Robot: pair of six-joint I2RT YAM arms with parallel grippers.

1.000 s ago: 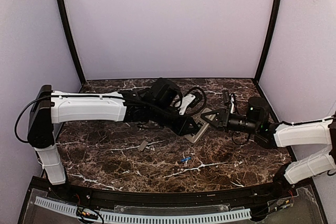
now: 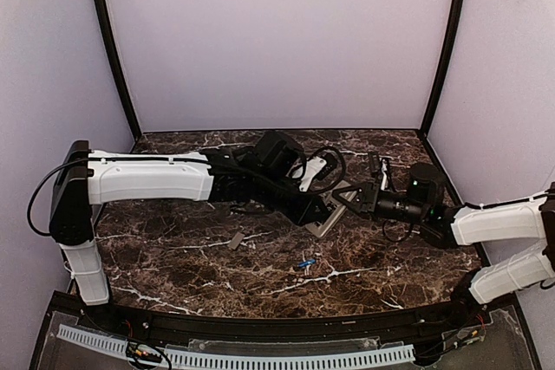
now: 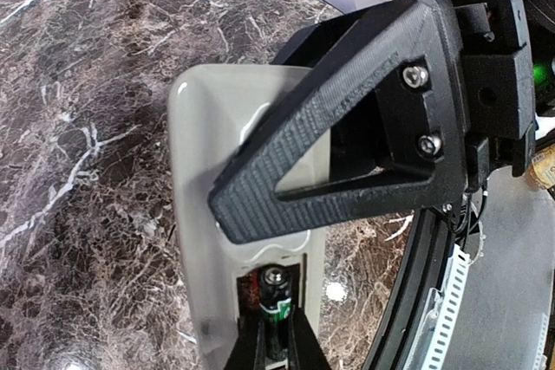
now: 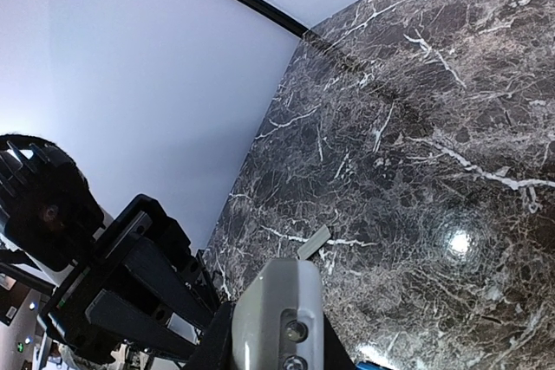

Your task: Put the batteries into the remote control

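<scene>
The pale grey remote (image 2: 325, 223) is held above the table, its open back showing in the left wrist view (image 3: 208, 240). My right gripper (image 2: 351, 195) is shut on it, seen end-on in the right wrist view (image 4: 277, 327). In the compartment lies a dark battery with a green band (image 3: 277, 301), and my left gripper is shut on it at the bottom of that view. A blue battery (image 2: 305, 262) lies loose on the table in front.
A small grey piece, likely the battery cover (image 2: 236, 240), lies on the table left of the remote (image 4: 314, 242). The marble table (image 2: 173, 275) is mostly clear at the front and left. Walls enclose the back and sides.
The left arm has shifted very slightly down and to the right in the top view. Little else has visibly changed.
</scene>
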